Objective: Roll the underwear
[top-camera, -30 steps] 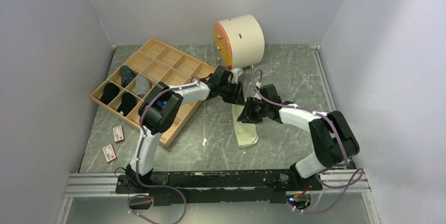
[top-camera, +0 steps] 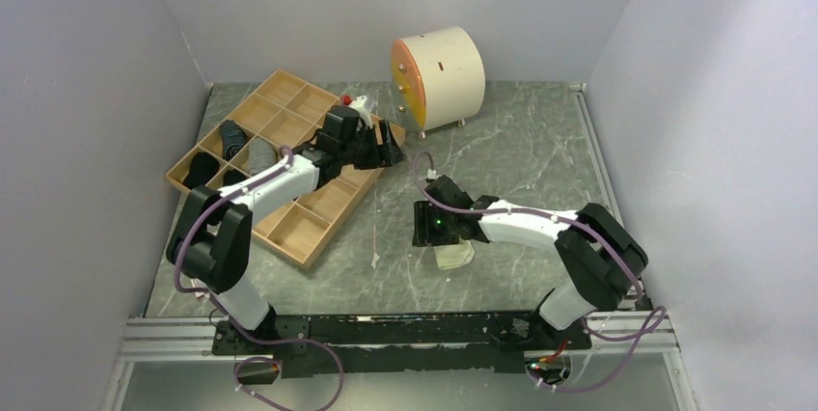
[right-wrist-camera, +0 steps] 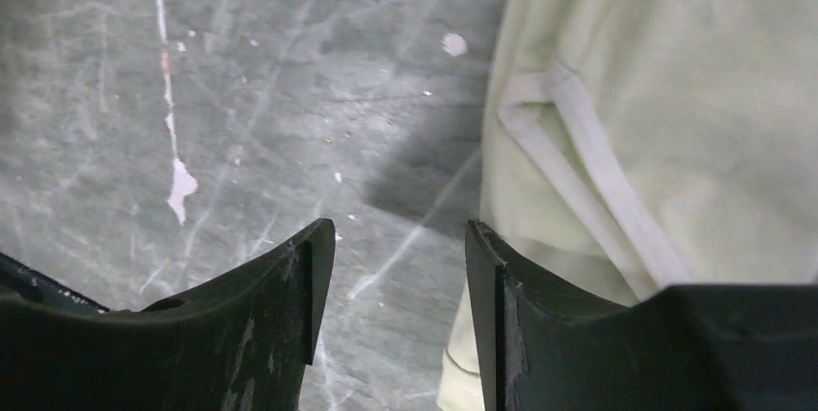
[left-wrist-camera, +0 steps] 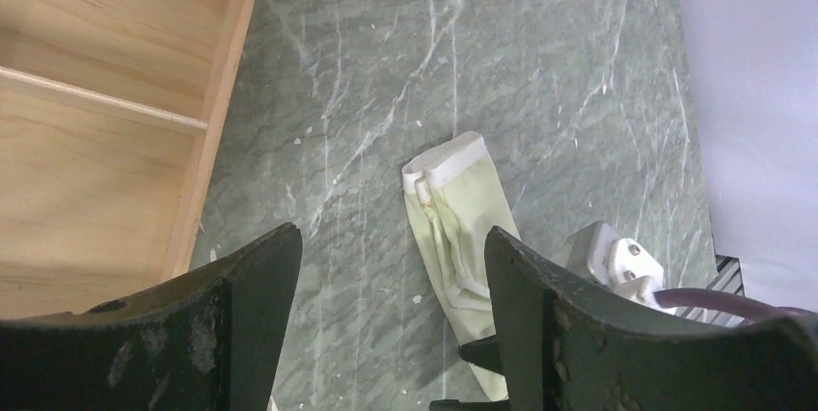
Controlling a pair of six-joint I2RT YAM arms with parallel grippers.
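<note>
Pale yellow-green underwear (top-camera: 454, 255) lies flat on the grey table, folded into a long strip, partly hidden under my right arm in the top view. Its white waistband end (left-wrist-camera: 457, 160) and a loose inner fold show in the left wrist view. My right gripper is part open over the strip's left edge. One of its fingers overlaps the cloth in the right wrist view, the other stands over bare table. Nothing is gripped between them. Up and to the left, by the wooden organizer, my left gripper is open and empty.
The divided wooden organizer (top-camera: 301, 255) fills the left side, with several dark and grey rolled items in its far-left compartments. A cream drum with an orange face (top-camera: 442, 77) stands at the back. Bare table lies right of the cloth.
My left arm has drawn back leftward from the cloth toward the organizer. The right gripper has shifted left and toward the table's near edge, now covering the strip's middle. The underwear has stayed put.
</note>
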